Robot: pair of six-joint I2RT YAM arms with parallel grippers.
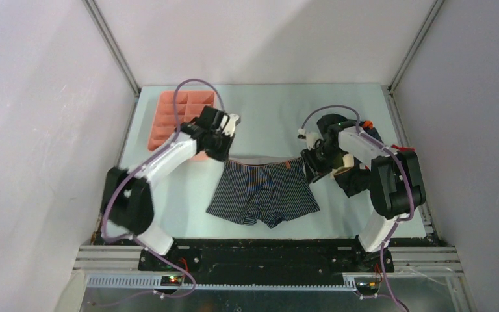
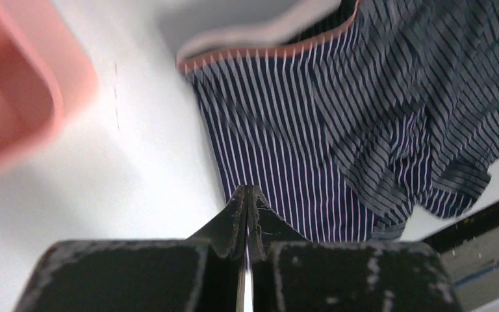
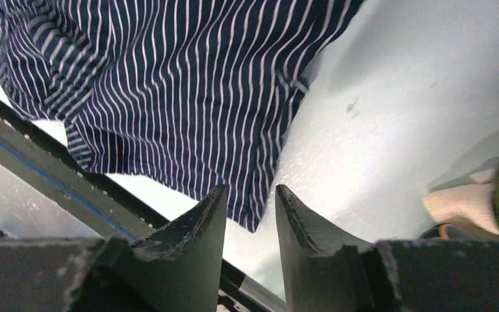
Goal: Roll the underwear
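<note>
Dark striped underwear (image 1: 266,192) lies spread flat on the table, its waistband toward the back and its legs toward the front edge. In the left wrist view its orange-edged waistband (image 2: 260,52) shows above the fingers. My left gripper (image 1: 226,158) is over the waistband's left corner; its fingertips meet, with nothing seen between them (image 2: 249,190). At the right side of the underwear, near the waistband's right end, my right gripper (image 1: 312,177) stands part open. The gap between its fingers is empty, and the underwear's right leg (image 3: 250,162) lies beyond it.
A salmon divided box (image 1: 169,120) stands at the back left, partly behind the left arm. To the right, a pile of dark and coloured clothes (image 1: 351,182) lies under the right arm. Bare table (image 1: 266,117) shows behind the underwear.
</note>
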